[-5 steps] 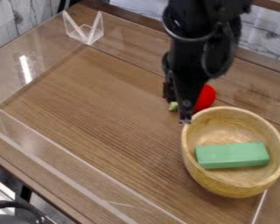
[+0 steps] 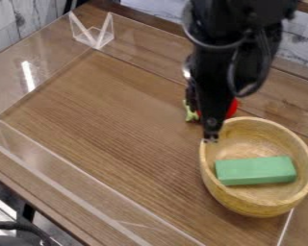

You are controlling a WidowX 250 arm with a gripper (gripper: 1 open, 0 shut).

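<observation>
The black robot arm reaches down from the top of the view, and my gripper [image 2: 211,125] is above the left back rim of a wooden bowl [image 2: 260,208], pointing down, with nothing visible between its fingers; it looks shut. A green block [image 2: 254,170] lies inside the bowl. Behind the gripper, a red object [image 2: 231,107] with a bit of green beside it is mostly hidden.
The wooden table [image 2: 99,144] is clear across its left and middle. A clear plastic piece [image 2: 92,31] stands at the back left. Pale walls border the back.
The arm has come lower and nearer over the last second, now covering more of the red object behind it. The bowl and green block are unmoved.
</observation>
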